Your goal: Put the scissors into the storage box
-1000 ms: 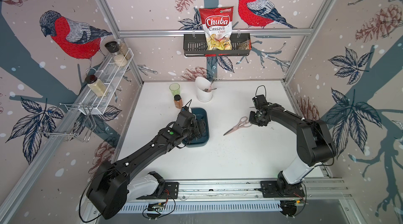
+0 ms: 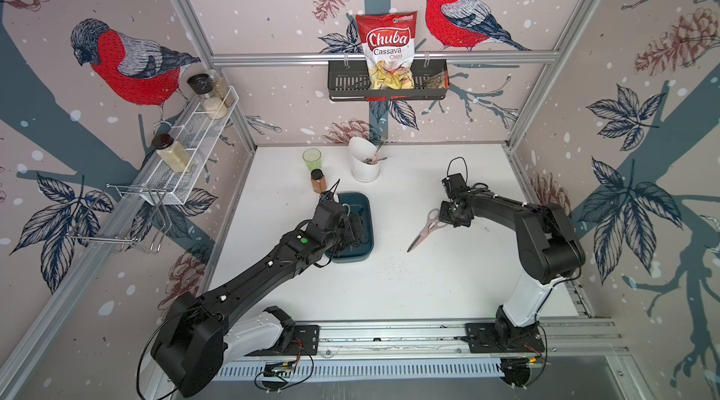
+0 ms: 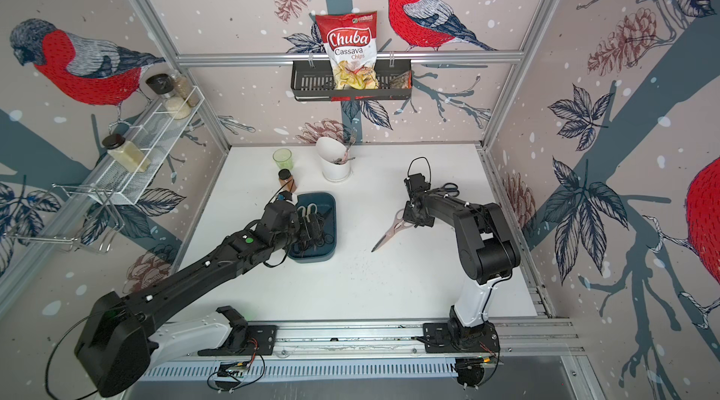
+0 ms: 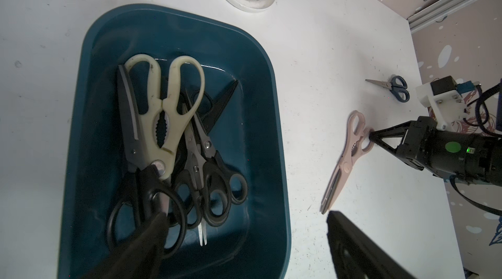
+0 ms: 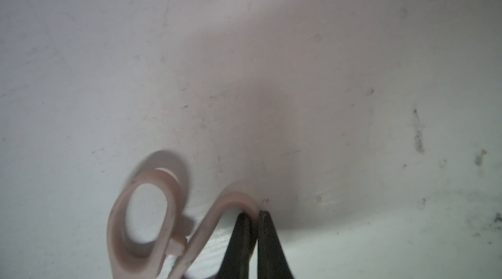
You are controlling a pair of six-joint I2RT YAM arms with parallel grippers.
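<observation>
Pink scissors (image 4: 346, 166) lie on the table, blades toward the front. My right gripper is down at one of their handle loops, fingertips close together around its rim; whether it grips firmly is unclear. My left gripper hangs open over the dark teal storage box (image 4: 279, 184), which holds several scissors, including cream-handled ones (image 4: 172, 111) and black-handled ones. Small dark-handled scissors (image 4: 398, 90) lie farther back on the table at the right.
A white holder (image 2: 363, 164), a green glass (image 2: 312, 158) and a brown jar (image 2: 318, 182) stand behind the box. The table's front middle is clear.
My right gripper has shifted slightly left and toward the front, and the pink scissors have turned, their tips now nearer the front. The left arm has barely moved.
</observation>
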